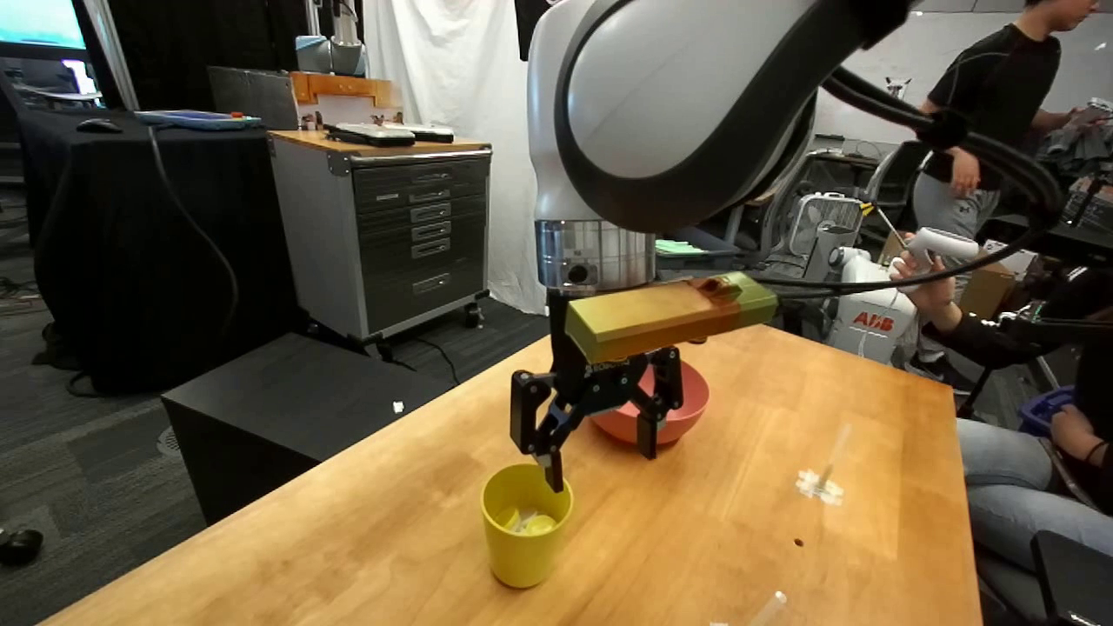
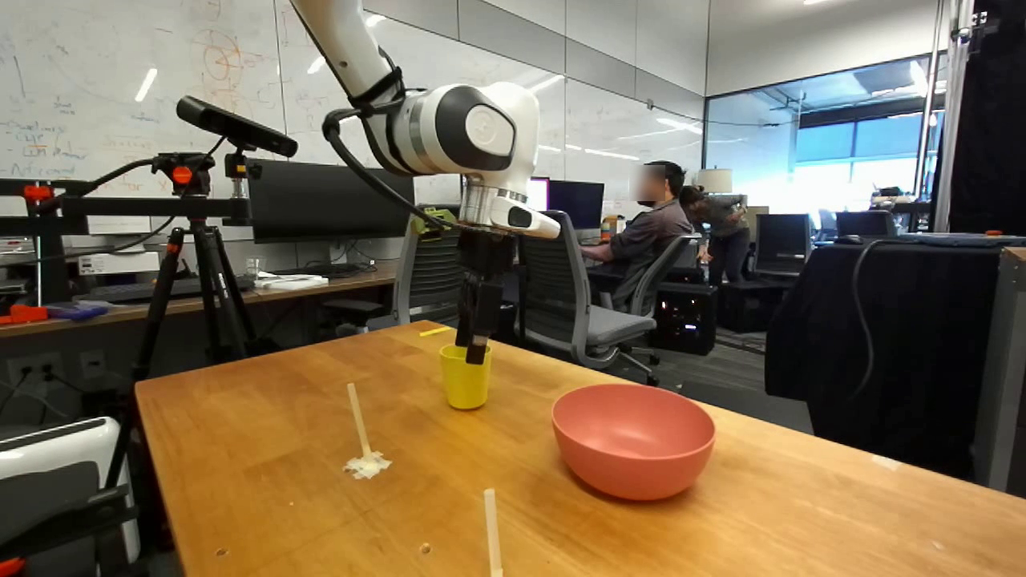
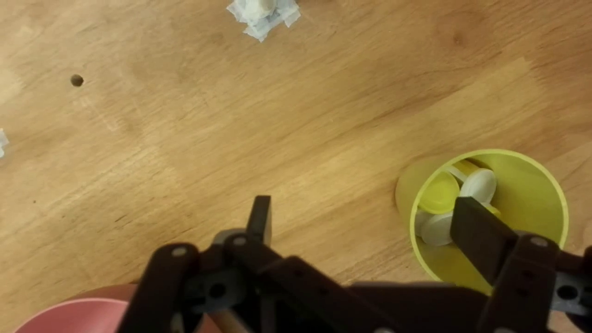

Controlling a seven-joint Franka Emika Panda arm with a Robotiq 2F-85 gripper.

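A yellow cup [image 1: 522, 569] stands upright on the wooden table, with several small yellow and white round pieces [image 3: 439, 192] inside. My gripper [image 1: 601, 464] points down with its fingers wide apart and nothing between them. One of its fingers [image 3: 478, 236] overlaps the cup's mouth in the wrist view; whether its tip dips below the rim, I cannot tell. The other finger [image 3: 261, 219] hangs outside the cup, over bare wood. In exterior view 2, the fingers [image 2: 477, 332] come down at the cup's rim. A pink bowl [image 2: 635, 452] sits apart from the cup and looks empty.
A thin upright stick [image 2: 358, 423] is taped to the table, and a second stick [image 2: 492, 534] stands nearer that camera. Bare wood [image 3: 311, 111] lies between the taped stick and the cup. People sit and stand beyond the table.
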